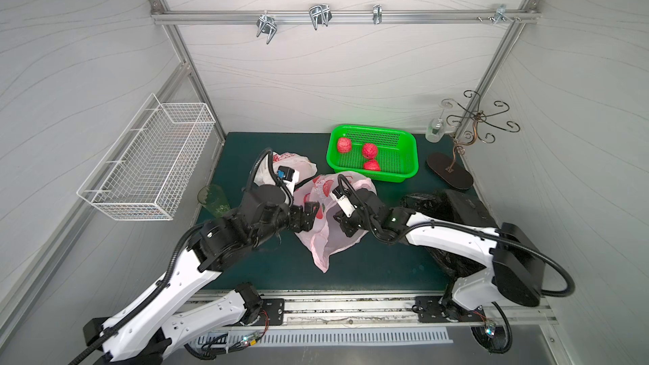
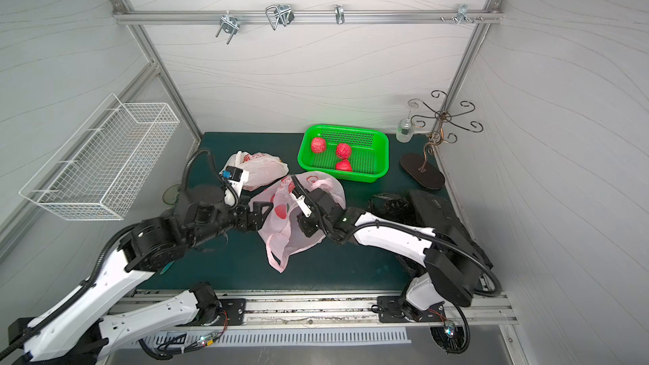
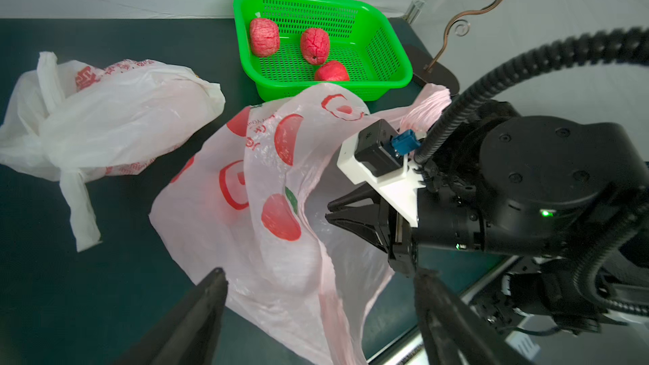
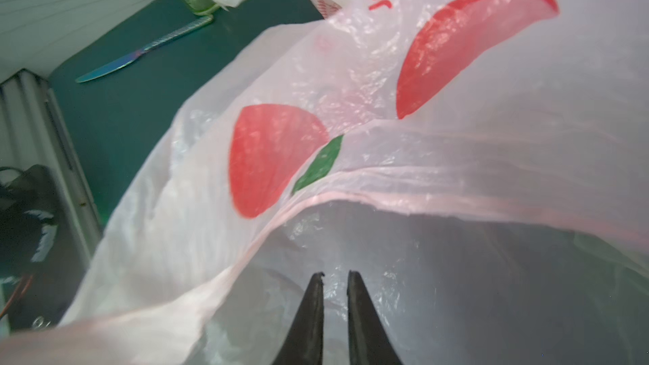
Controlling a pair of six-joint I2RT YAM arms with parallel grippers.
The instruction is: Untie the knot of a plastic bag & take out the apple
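Observation:
A pink plastic bag (image 3: 270, 223) with red fruit prints lies crumpled and open on the table. My left gripper (image 1: 307, 216) hovers over its left part, fingertips parted and empty in the left wrist view. My right gripper points into the bag's grey inside, fingers slightly apart with nothing visible between them. A tied white bag (image 3: 128, 118) with red print lies behind and left; its contents are hidden. Three red apple-like balls (image 1: 343, 146) sit in the green basket (image 1: 405, 169) at the back.
A glass (image 1: 216, 199) and a knife (image 4: 142, 50) lie at the left. A black bag (image 2: 392, 206) is at the right, near a metal stand (image 2: 422, 172) and a bottle (image 2: 404, 131). A wire basket (image 1: 155, 162) hangs on the left wall.

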